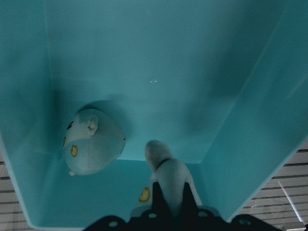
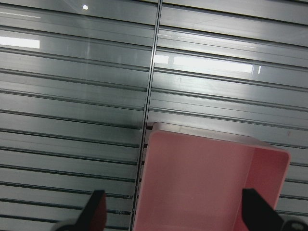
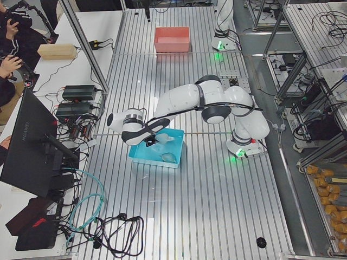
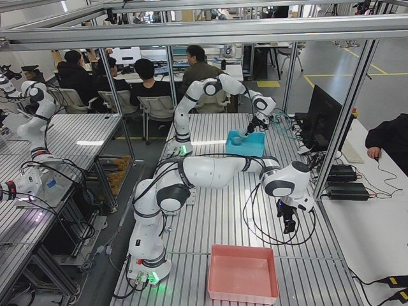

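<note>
A blue plastic bin [image 3: 138, 158] stands on the slatted table. In it lies a pale blue round plush toy [image 1: 94, 142] with small yellow marks. My left gripper is down inside the bin, shut on a second pale plush toy [image 1: 168, 175], beside the first. A red bin [image 2: 197, 183] stands empty at the other end of the table. My right gripper hangs open above that end, near the red bin, with nothing visible between its fingers.
A monitor [image 3: 30, 141], black power boxes [image 3: 78, 93] and coiled cables [image 3: 119, 233] line the table's left side in the camera left view. Aluminium frame posts border the table. Bare table lies between the two bins.
</note>
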